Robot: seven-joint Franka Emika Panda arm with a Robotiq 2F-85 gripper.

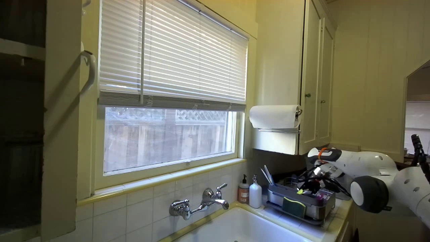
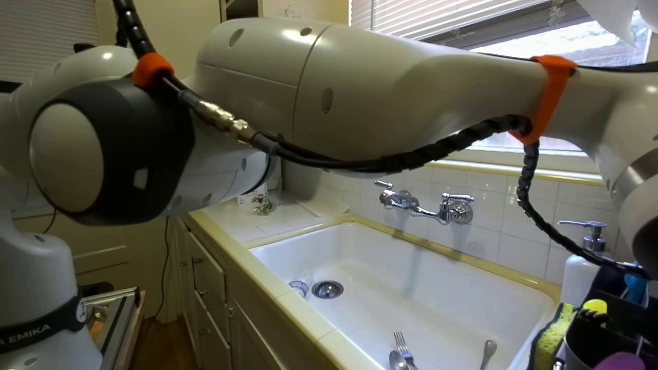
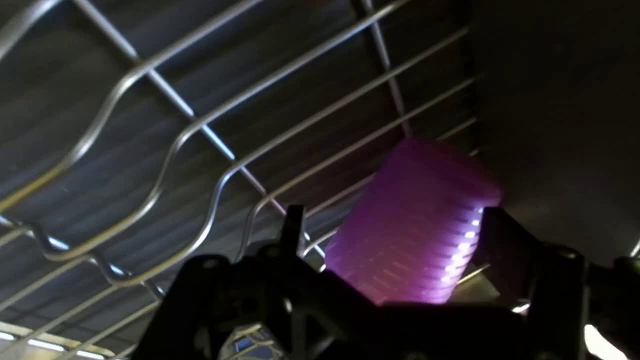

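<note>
A translucent purple cup (image 3: 414,222) lies tilted in a wire rack (image 3: 240,162) in the wrist view. My gripper stands open around it, one finger on each side. A gap shows between the left finger and the cup. The right finger (image 3: 504,240) overlaps the cup's edge; whether it touches cannot be made out. In exterior view 1 the gripper is down over the grey dish rack (image 1: 276,197), mostly lost among dark cables. Purple shows at the rack's right end there.
A sponge (image 1: 294,207) hangs on the rack's front. Two soap bottles, one brown (image 1: 243,191) and one white (image 1: 255,193), stand beside it. The sink (image 2: 370,271) holds a fork (image 2: 402,345) and other cutlery. A paper towel roll (image 1: 275,117) hangs above the rack.
</note>
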